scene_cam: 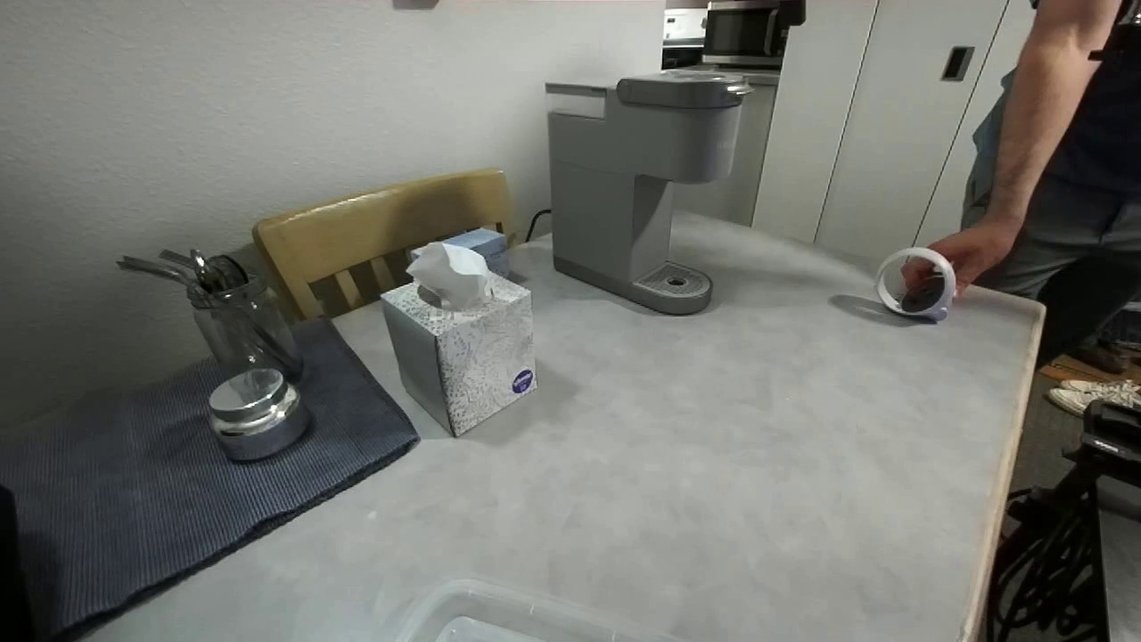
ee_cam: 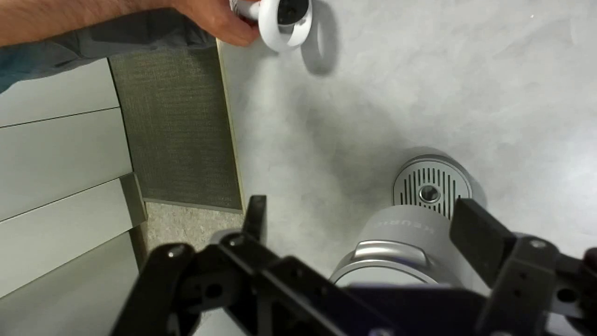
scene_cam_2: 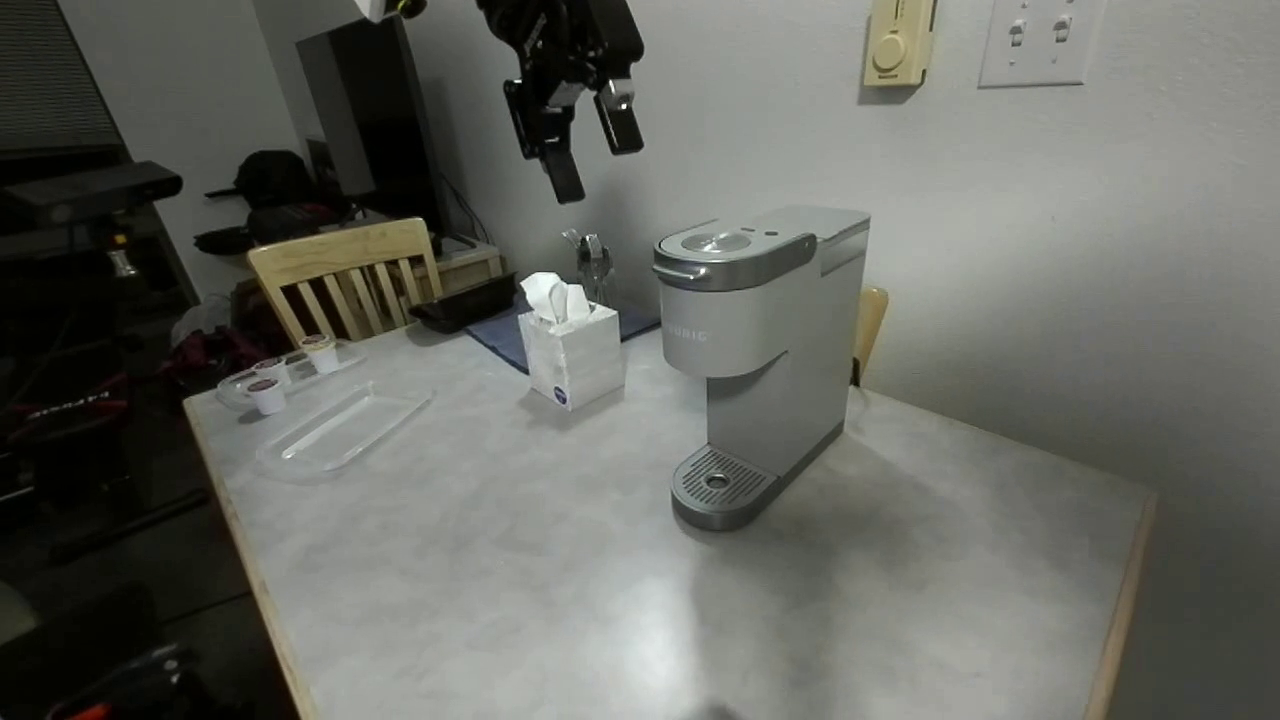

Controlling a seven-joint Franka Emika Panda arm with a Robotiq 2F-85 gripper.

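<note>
High above the table, my gripper (scene_cam_2: 600, 174) stands open with nothing between its fingers. The grey coffee maker (scene_cam_2: 750, 318) rests upright on the table, its lid closed and its slotted drip tray (scene_cam_2: 720, 480) bare. In the wrist view the coffee maker's front (ee_cam: 411, 227) shows below my gripper, between the wide-apart fingers, with its rear part hidden behind the gripper body. Several coffee pods (scene_cam_2: 266, 396) are at the table's left side in exterior view 2, by a clear plastic lid (scene_cam_2: 342, 432).
A person's hand (scene_cam: 979, 251) grips a white ring-shaped controller (scene_cam: 893, 283) at the table's edge. A tissue box (scene_cam: 476, 353), a silver-lidded jar (scene_cam: 257, 412) and a glass jar of utensils (scene_cam: 241, 321) stand along the wall side. Mid-table is clear.
</note>
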